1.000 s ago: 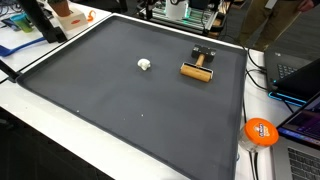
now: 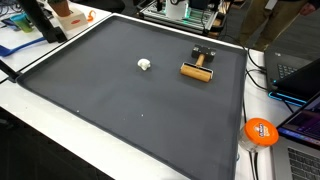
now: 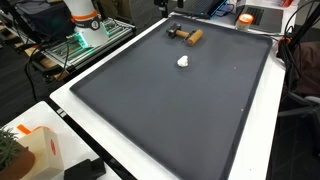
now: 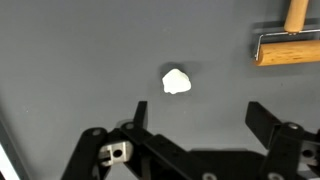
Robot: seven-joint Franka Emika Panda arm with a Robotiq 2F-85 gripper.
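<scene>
A small white lump [image 4: 176, 81] lies on the dark grey mat [image 2: 130, 100], away from the mat's edges. In the wrist view my gripper is open, its two black fingers wide apart along the bottom. Nothing is between them, and the white lump appears a little beyond the gap, on the mat below. A roller with an orange-brown cylinder and wooden handle [image 4: 290, 50] shows at the upper right of that view. Exterior view 1 has this roller [image 2: 197, 72] on the mat to the right of the white lump [image 2: 144, 64].
Beside the mat, at the right of exterior view 1, stands a tub with an orange lid [image 2: 261, 131], near a laptop [image 2: 298, 150]. A terracotta pot [image 3: 14, 160] is at the lower left of exterior view 2. Most of the mat is bare.
The white lump and roller have not moved.
</scene>
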